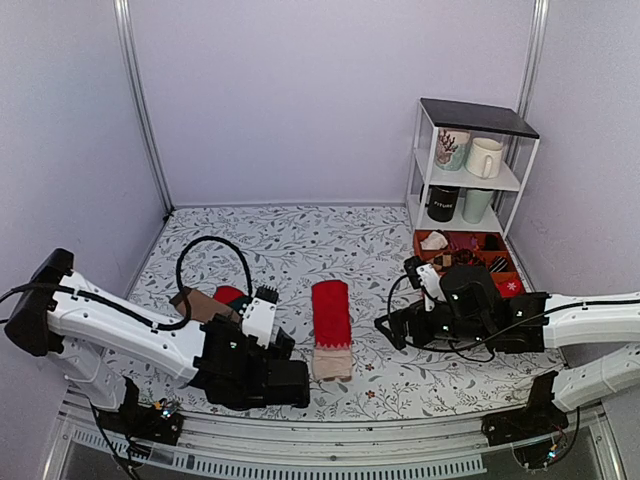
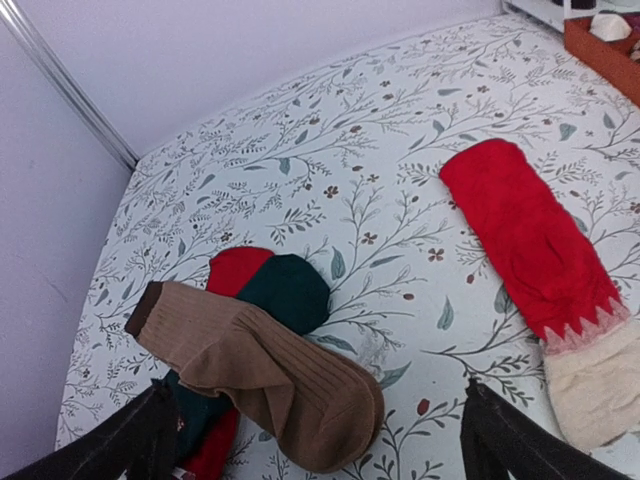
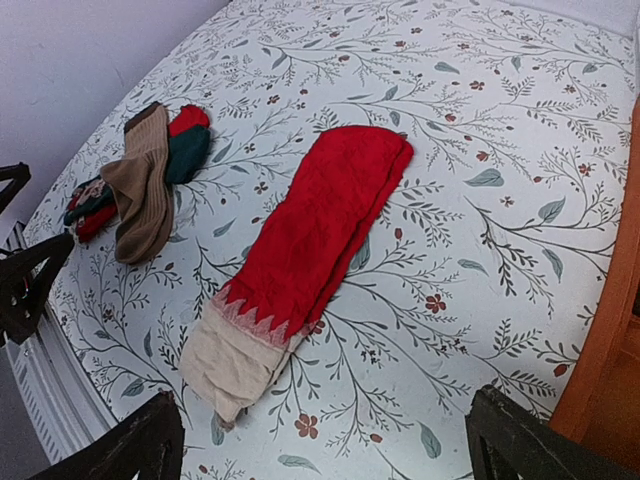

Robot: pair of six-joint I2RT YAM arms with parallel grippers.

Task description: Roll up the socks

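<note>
A red sock point(image 1: 331, 315) with a cream cuff lies flat and lengthwise near the middle of the table; in the right wrist view a second red layer point(image 3: 375, 208) shows along its edge. To the left, a brown sock point(image 2: 260, 365) lies creased across a red and dark green sock point(image 2: 290, 290), hiding part of it. My left gripper is open over the table's left side, with nothing between its fingers. Right of the red sock, my right gripper also stands open and empty, above bare tablecloth.
At the right, an orange-brown box point(image 1: 509, 285) holds several rolled items, below a white shelf point(image 1: 465, 179) with mugs and cups. Walls bound the left, back and right. Behind the red sock the patterned table point(image 1: 290, 245) is clear.
</note>
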